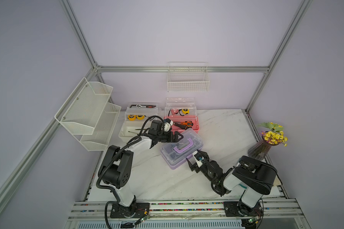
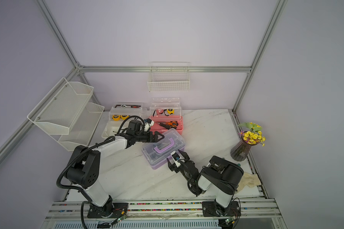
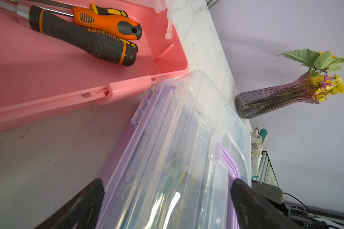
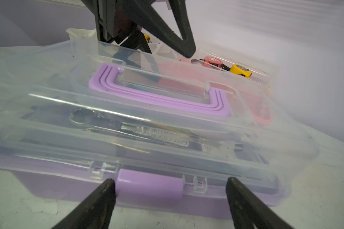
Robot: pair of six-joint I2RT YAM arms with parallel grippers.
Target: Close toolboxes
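Note:
The purple toolbox [image 1: 172, 157] sits askew mid-table, its clear lid [image 4: 202, 133] down over the base and its purple handle [image 4: 156, 101] folded flat. Whether the front latch [image 4: 149, 189] is clipped cannot be told. My right gripper faces that latch, fingers apart on either side. My left gripper is open above the lid's far left part, nothing gripped. Behind, the pink toolbox [image 1: 196, 122] has its lid raised, with screwdrivers [image 3: 107, 28] inside. The white toolbox [image 1: 125, 131] also stands open, partly hidden by my left arm.
White wire shelves [image 1: 89, 108] hang at the left, and a wire basket [image 1: 188, 82] is on the back wall. A vase of flowers [image 1: 260, 148] stands at the right edge. Table space is free right of the pink toolbox and along the front.

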